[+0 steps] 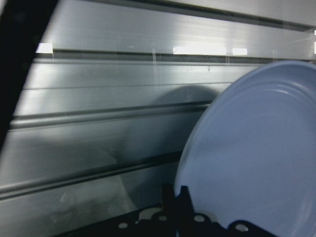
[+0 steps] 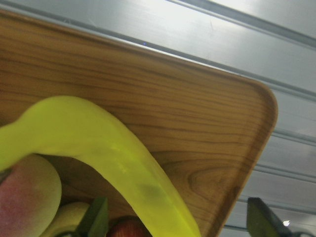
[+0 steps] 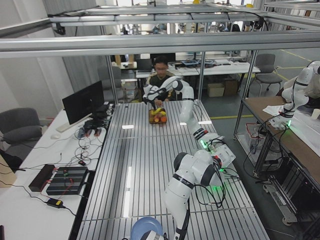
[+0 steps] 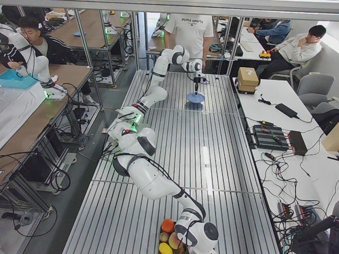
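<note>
A blue plate (image 1: 247, 153) has its rim at my left gripper, whose fingers are close together on that rim in the left wrist view. In the right view the plate (image 4: 195, 98) hangs under that gripper. A wooden tray (image 2: 207, 118) at the other table end holds a banana (image 2: 118, 158), a peach (image 2: 24, 192) and other fruit, including an orange (image 4: 167, 225). My right gripper is open above the tray, its fingers either side of the banana's end and tray edge, holding nothing.
The slatted metal table (image 3: 140, 170) is clear between plate and tray. A person sits beyond the tray's end, another stands beyond the plate's end. Side desks (image 4: 286, 106) carry boxes, electronics and cables.
</note>
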